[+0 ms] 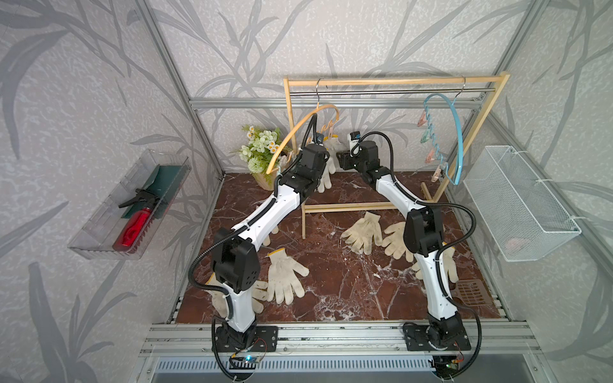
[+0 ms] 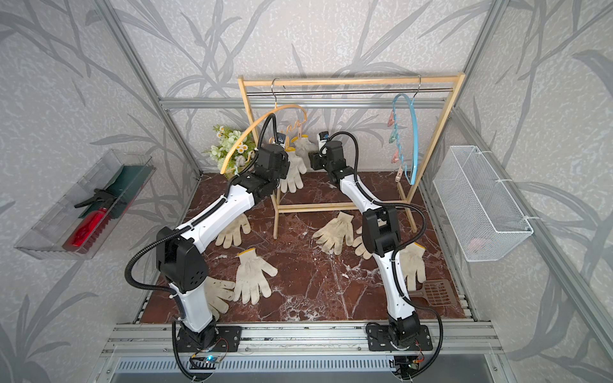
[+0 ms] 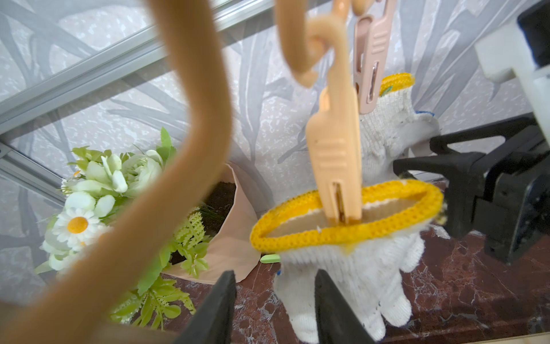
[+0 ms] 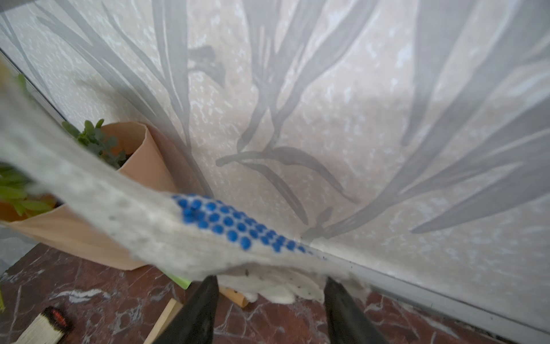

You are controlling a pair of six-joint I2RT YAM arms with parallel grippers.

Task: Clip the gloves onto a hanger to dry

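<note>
At the left of the rack, white knitted gloves with yellow cuffs hang from clips of the orange hanger (image 1: 295, 129). One peach clip (image 3: 332, 172) grips the front cuff (image 3: 286, 238); a second glove (image 3: 381, 132) hangs behind on another clip. My left gripper is open just in front of the front glove, nothing visible between its fingers. My right gripper is open beside the hanging gloves, with glove fabric (image 4: 143, 229) crossing close above and behind its fingertips. Whether that fabric is between the fingers is unclear.
A blue hanger (image 1: 459, 146) with clips hangs at the rack's right. Several loose gloves (image 1: 287, 274) lie on the marble table. A flower pot (image 3: 235, 229) stands behind left. A wire basket (image 1: 523, 204) is at the right, a plastic bin (image 1: 95, 242) at the left.
</note>
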